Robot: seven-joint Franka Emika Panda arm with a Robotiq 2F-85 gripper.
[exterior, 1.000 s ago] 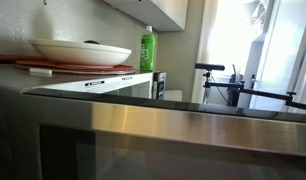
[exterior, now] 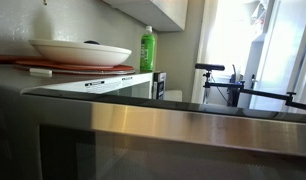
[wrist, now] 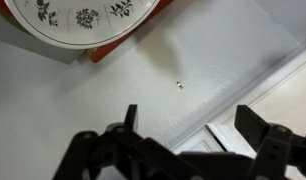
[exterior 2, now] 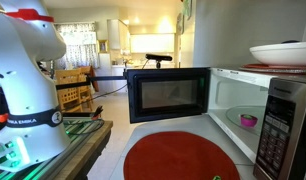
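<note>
My gripper shows at the bottom of the wrist view, its two dark fingers wide apart with only a pale surface beneath the gap. A white plate or bowl with a dark floral pattern [wrist: 88, 18] lies at the upper left of that view, over a red edge. In exterior view 2 the microwave [exterior 2: 278, 125] stands with its door [exterior 2: 167, 93] swung open. A small pink bowl [exterior 2: 247, 121] sits inside it. The white arm [exterior 2: 28, 95] fills the left side there, but its gripper is out of sight.
A large white bowl [exterior 2: 283, 54] rests on red mats on top of the microwave. A round red mat [exterior 2: 178, 157] lies on the light surface before it. A green bottle [exterior: 147, 50] stands behind in exterior view 1. A thin dark boom [exterior: 248, 92] crosses the background.
</note>
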